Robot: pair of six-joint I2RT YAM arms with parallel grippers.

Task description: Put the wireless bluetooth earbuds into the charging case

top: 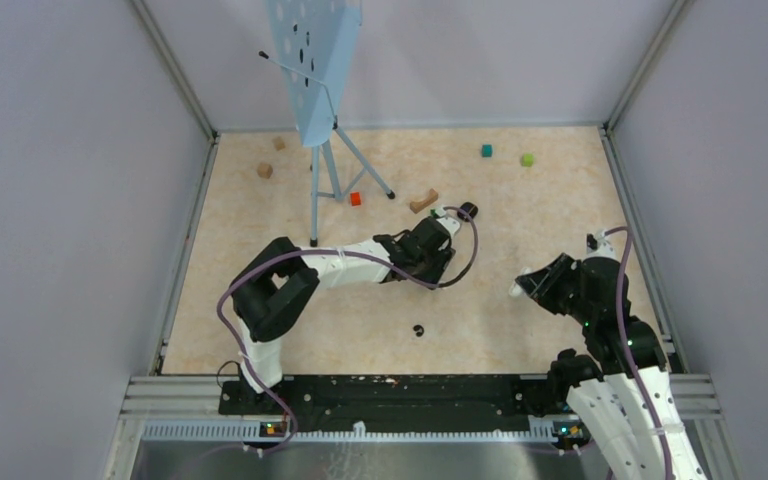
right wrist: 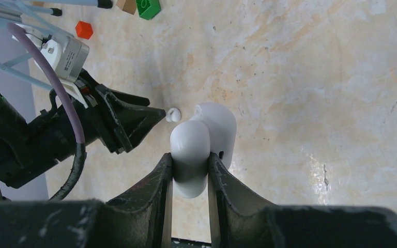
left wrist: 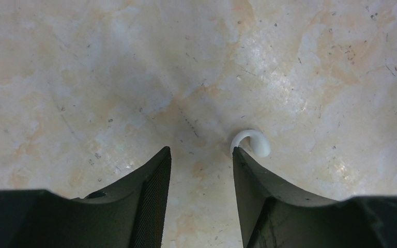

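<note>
A white earbud [left wrist: 259,144] lies on the table in the left wrist view, by the tip of the right-hand finger. My left gripper is open above the tabletop, and only bare surface shows between its fingers; the earbud is outside that gap. From the right wrist view, the earbud [right wrist: 173,114] appears close to the left fingertips. My right gripper is shut on the white charging case [right wrist: 188,147], whose lid seems open, with the inside mostly turned out of sight. In the top view this case [top: 517,290] shows at the right gripper's tips, right of centre.
A light-blue stand [top: 327,165] rises at the back left. Small blocks, including a red cube [top: 355,199] and a teal cube [top: 487,151], lie toward the back. One small black object [top: 418,330] sits in front of the left arm. Between the grippers the table is clear.
</note>
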